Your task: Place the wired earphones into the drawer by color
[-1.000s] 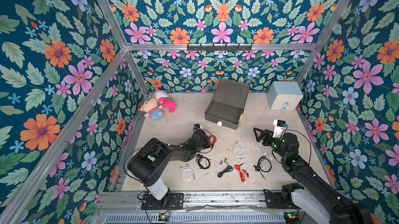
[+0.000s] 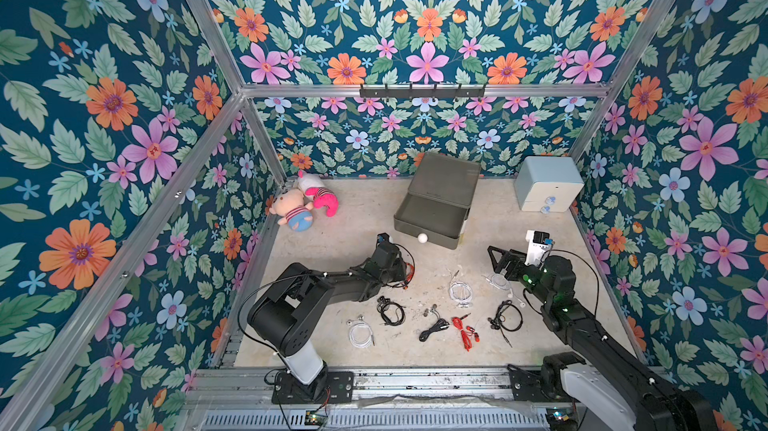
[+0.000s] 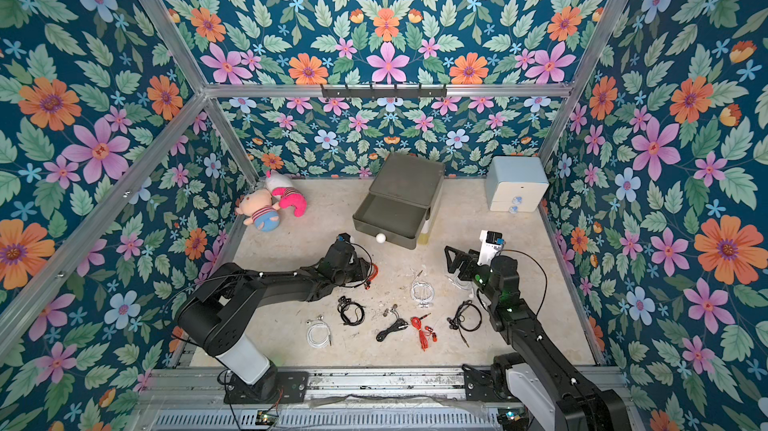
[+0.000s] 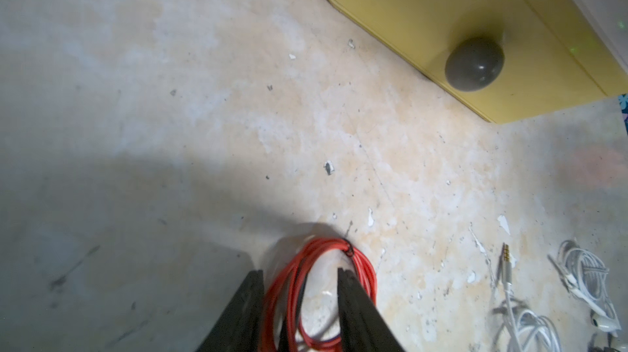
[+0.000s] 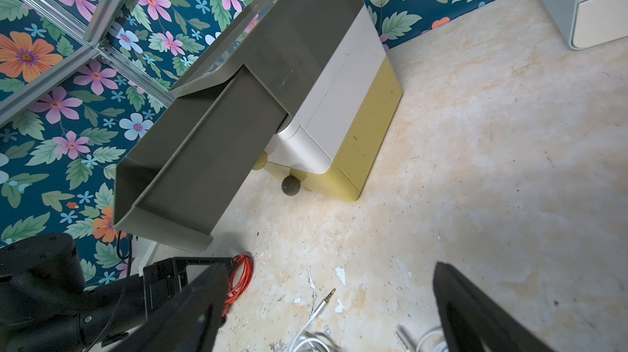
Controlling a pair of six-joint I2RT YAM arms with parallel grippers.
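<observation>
My left gripper is open low over a coiled red earphone [image 4: 322,243]. The coil lies between and just beyond its fingers. In the right wrist view the same red coil [image 5: 242,278] is at the left gripper's tips. My right gripper stands open with nothing between its fingers, above white earphones [image 5: 312,344]. The grey top drawer [image 5: 209,156] is pulled out, and its inside looks empty in the top left view. Below it is a yellow part with a dark knob [image 5: 291,186]. Other coils lie in front: white [image 2: 361,335], black [image 2: 391,312], red [image 2: 462,335].
A blue-and-cream cabinet [image 2: 549,184] stands at the back right, plush toys [image 2: 296,208] at the back left. More black [image 2: 506,316] and white [image 2: 460,293] earphones lie near the right arm. Bare table lies left of the drawer unit.
The left arm has shifted slightly, its gripper coming over the red coil, which is now more covered in the top left view. The right arm stays where it was.
</observation>
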